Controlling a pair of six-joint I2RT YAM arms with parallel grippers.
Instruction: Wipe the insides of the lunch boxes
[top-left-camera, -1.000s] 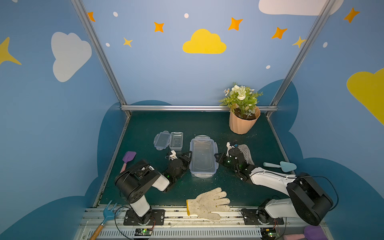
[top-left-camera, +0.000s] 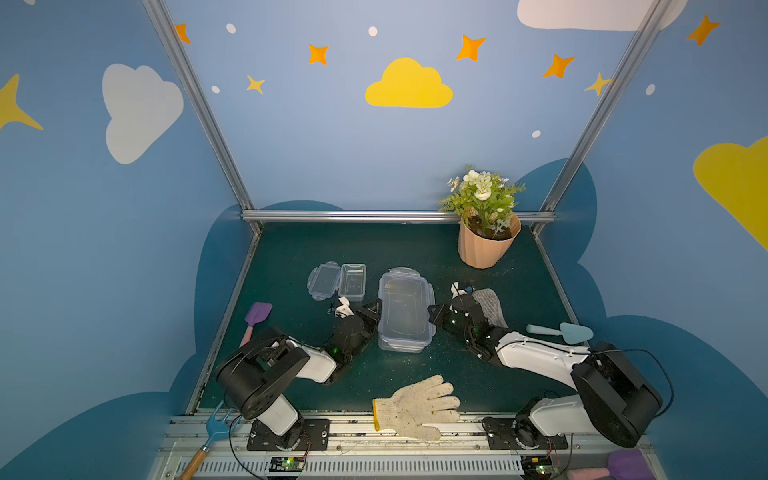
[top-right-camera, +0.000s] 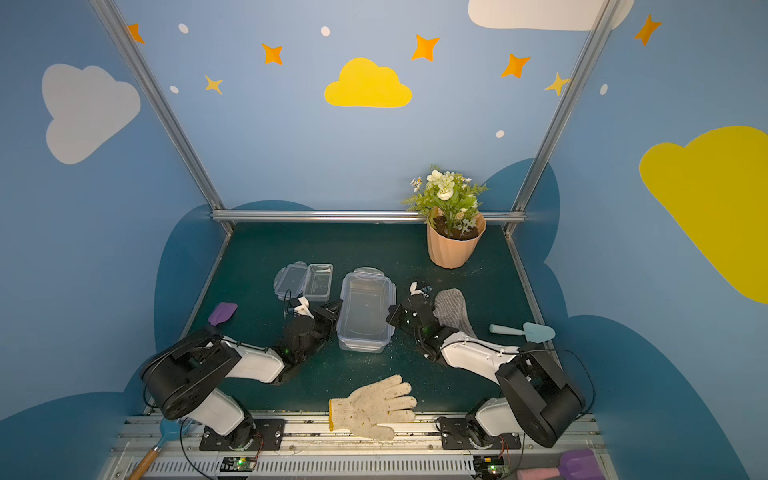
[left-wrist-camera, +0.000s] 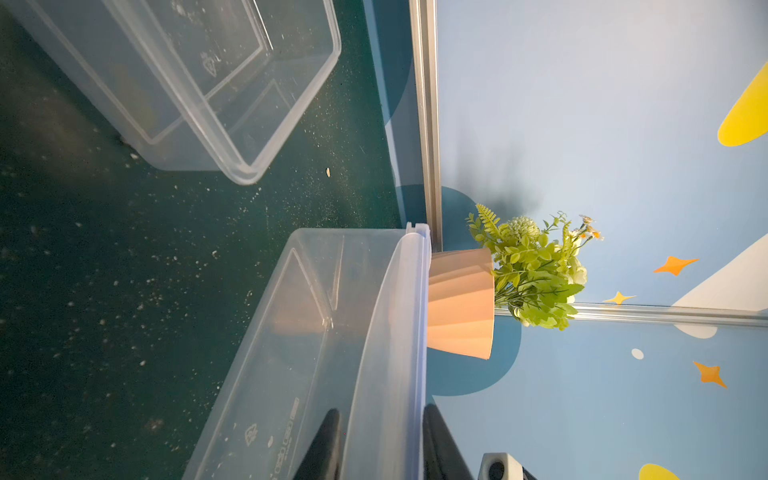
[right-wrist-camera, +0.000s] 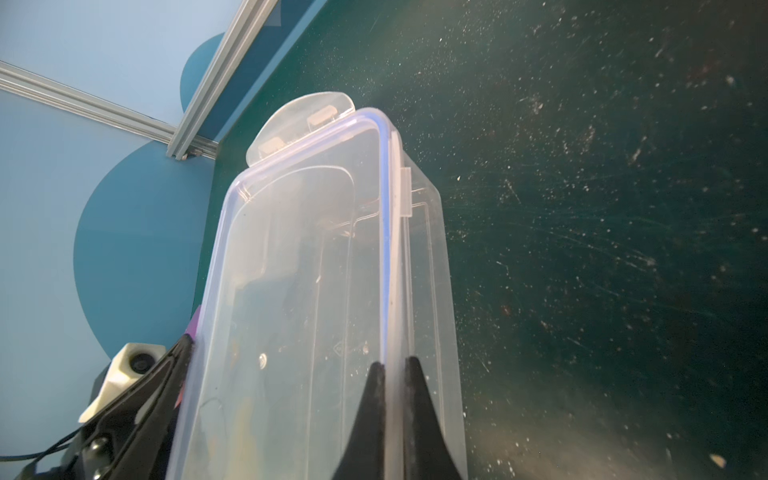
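The large clear lunch box (top-left-camera: 407, 347) stands mid-table with its clear lid (top-left-camera: 405, 308) over it. At its right side, my right gripper is shut on the lid's edge, a finger on each side of the thin rim. On the left side, my left gripper stands part open, its fingers apart around the lid's edge. A small clear lunch box (top-left-camera: 353, 281) sits uncovered at the back left, next to its own lid (top-left-camera: 324, 281). The grey cloth (top-left-camera: 489, 307) lies partly hidden behind the right arm.
A beige glove (top-left-camera: 417, 406) lies in front of the large box. The flower pot (top-left-camera: 485, 243) stands at the back right. A purple spatula (top-left-camera: 257, 313) lies far left, a light-blue one (top-left-camera: 575, 333) far right. Free table lies behind the large box.
The large box and lid have shifted slightly backward and left. My left arm's elbow has swung outward to the left; the right gripper has moved slightly left with the lid.
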